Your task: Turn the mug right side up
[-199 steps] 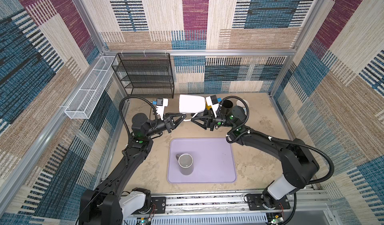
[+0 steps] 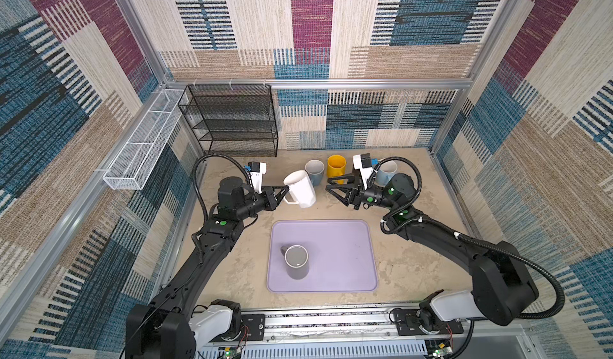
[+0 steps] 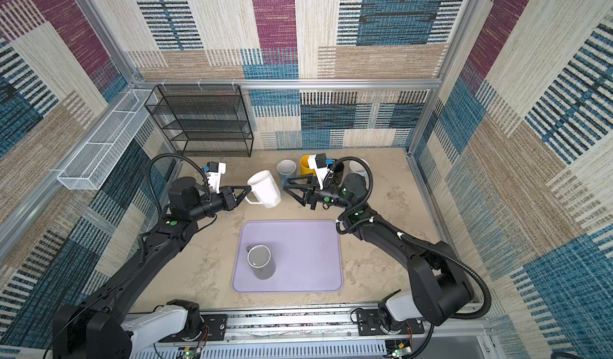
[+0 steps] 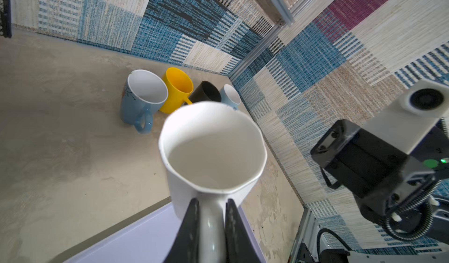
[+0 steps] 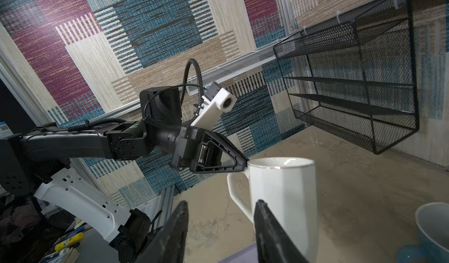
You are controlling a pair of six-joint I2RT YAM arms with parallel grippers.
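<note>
A white mug (image 2: 300,189) hangs above the table between my two arms, its mouth facing up and its body close to upright. In the left wrist view its handle (image 4: 211,237) runs between the fingers of my left gripper, which is shut on it. The right wrist view shows the mug (image 5: 284,202) nearly vertical, with the handle on the side toward the left arm. My right gripper is open, its fingers (image 5: 173,230) apart with nothing gripped. It stands to the right of the mug, clear of it in the top left view.
A lilac tray (image 2: 338,256) lies in front, with a grey mug (image 2: 296,262) standing in its left part. Along the back are a blue-grey mug (image 4: 142,94), a yellow mug (image 4: 176,89), a black mug (image 4: 205,92) and a light blue mug (image 4: 229,96). A black rack (image 2: 233,119) hangs back left.
The white mug has swung from lying sideways to nearly upright, hanging lower by its handle. My right gripper has drawn away to the right. The left arm has barely moved.
</note>
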